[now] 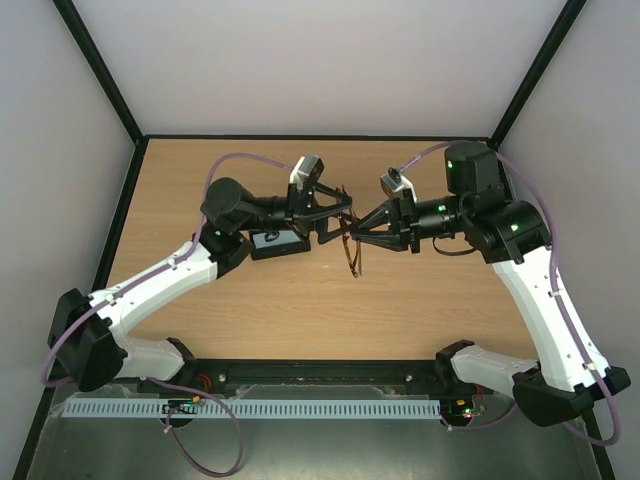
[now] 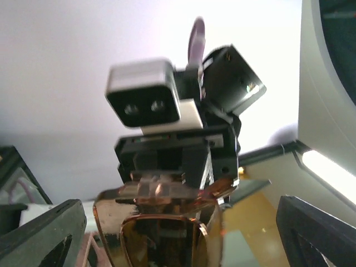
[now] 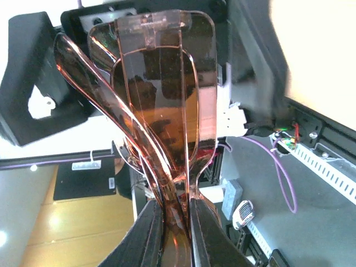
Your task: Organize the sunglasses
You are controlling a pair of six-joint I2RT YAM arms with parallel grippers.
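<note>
Between the two arms, above the table, hangs a pair of brown, see-through sunglasses (image 1: 356, 262) with its long parts hanging down. My right gripper is shut on the sunglasses (image 3: 161, 111), gripping them near the lower end in the right wrist view. Facing it, my left gripper (image 1: 338, 221) stands open around the upper part. In the left wrist view its fingers (image 2: 47, 239) are wide apart, with the tinted lenses (image 2: 161, 239) between and clear of them. Both grippers partly hide the sunglasses from above.
A small black open box (image 1: 281, 244) with a pale inside lies on the table behind the left forearm. A dark thin curved thing (image 1: 455, 248) shows beneath the right arm. The front of the wooden table (image 1: 330, 320) is bare.
</note>
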